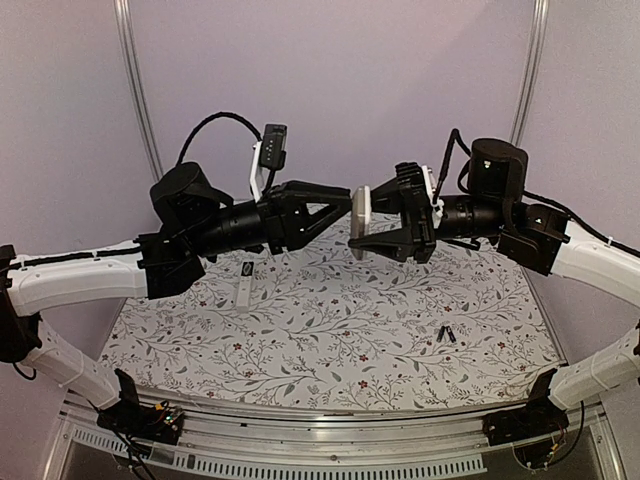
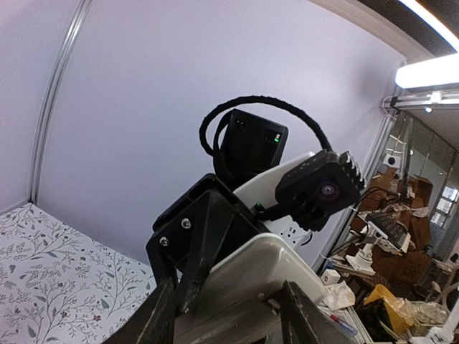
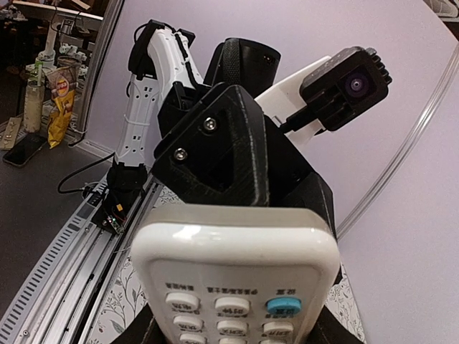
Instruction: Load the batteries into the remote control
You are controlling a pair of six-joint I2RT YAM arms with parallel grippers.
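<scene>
A white remote control (image 1: pixel 361 222) is held upright in the air, with my right gripper (image 1: pixel 375 215) shut on it. In the right wrist view, its button face (image 3: pixel 233 287) shows rows of pale buttons and one blue button. The left wrist view shows the opposite side of the remote (image 2: pixel 247 269), with a small dark detail near the right finger. My left gripper faces that side, its fingers apart; its tips are at or very near the remote, and contact cannot be told. Two small dark batteries (image 1: pixel 446 334) lie on the table at right.
A narrow white piece with a dark end (image 1: pixel 243 287) lies on the left of the patterned table (image 1: pixel 300 350). The front middle of the table is clear. Both arms meet above the table's far part.
</scene>
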